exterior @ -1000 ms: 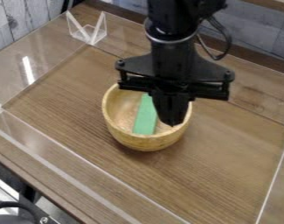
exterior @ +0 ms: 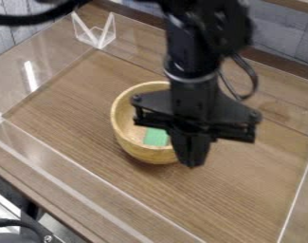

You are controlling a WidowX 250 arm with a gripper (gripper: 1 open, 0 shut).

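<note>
The black gripper (exterior: pixel 194 142) fills the middle of the camera view, reaching down from the top over the front right of a round wooden bowl (exterior: pixel 123 116). A green piece (exterior: pixel 156 136) inside the bowl shows below the gripper's body, which hides much of the bowl. The gripper's tip points toward the table just right of the bowl. Its fingers cannot be made out clearly, and I see nothing held at the tip.
The wooden table (exterior: pixel 182 199) has bare room at the front and right. White edges of clear plastic sheeting mark its surface at left and right. A clear, V-shaped plastic piece (exterior: pixel 96 30) sits at the back left.
The gripper has come lower and toward the front of the table, now covering more of the bowl and the green piece.
</note>
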